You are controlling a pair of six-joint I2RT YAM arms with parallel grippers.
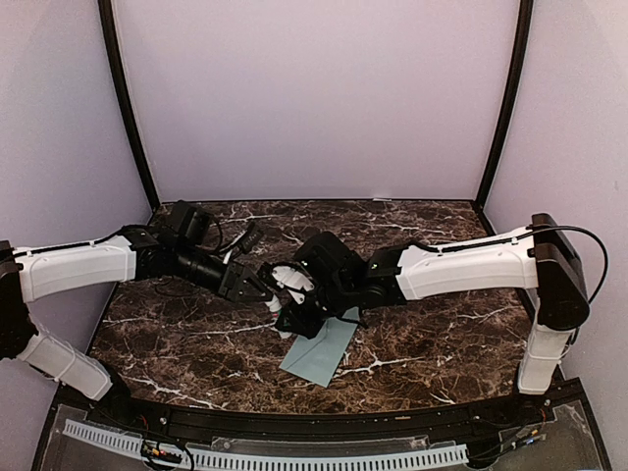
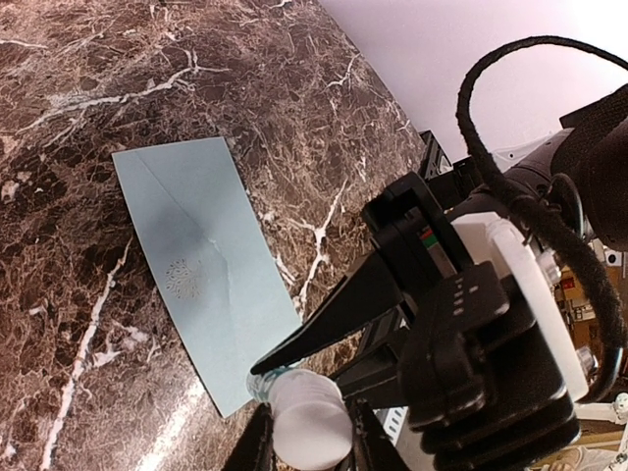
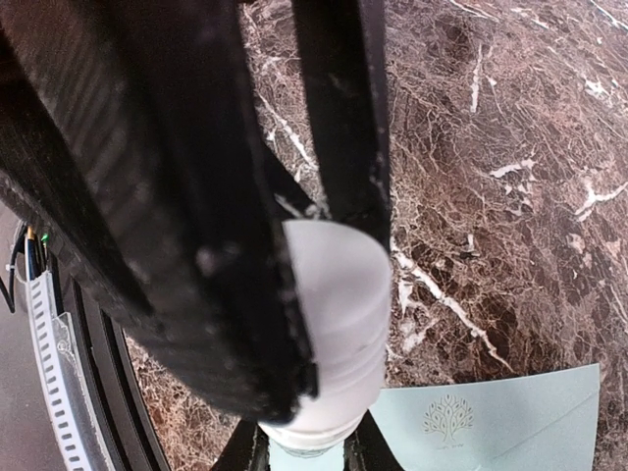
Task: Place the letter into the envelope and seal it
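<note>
A white, stick-like tube, apparently a glue stick point(image 1: 274, 306), stands between my two grippers above the table. My left gripper point(image 1: 267, 296) is shut on its upper white end point(image 2: 312, 422). Lower down, my right gripper point(image 1: 286, 318) is shut around the tube, and a bit of pale teal shows beside its fingertips in the left wrist view. The white part point(image 3: 343, 314) fills the middle of the right wrist view, with dark left fingers around it. Below lies the pale blue envelope point(image 1: 319, 363), flat, with a crease line and a tree emblem. No separate letter is visible.
Dark marbled tabletop point(image 1: 422, 353) is bare around the envelope, at the back and to the right. A white slotted strip point(image 1: 294, 461) runs along the front edge. Both arms crowd close together over the envelope's far end.
</note>
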